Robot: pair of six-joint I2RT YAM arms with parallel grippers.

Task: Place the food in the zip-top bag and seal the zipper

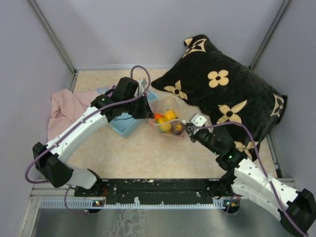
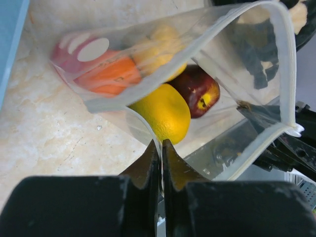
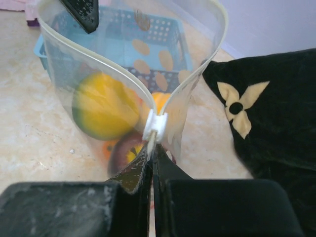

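The clear zip top bag [image 1: 173,103] stands with its mouth spread wide, holding a yellow-orange fruit [image 2: 165,111], a dark red apple [image 2: 197,91], an orange piece [image 2: 111,76] and another yellow fruit [image 2: 158,52]. My left gripper is shut on the bag's rim, which runs between its fingertips. At the opposite corner, my right gripper is shut. There the white zipper slider [image 3: 155,124] sits just past its fingertips, and the thin strip end comes down to them; whether they pinch it is unclear.
A blue basket [image 1: 126,126] stands left of the bag, beneath my left arm. A pink cloth [image 1: 64,111] lies farther left. The large black patterned cushion [image 1: 217,59] fills the right rear. Bare table [image 1: 143,160] shows in front of the bag.
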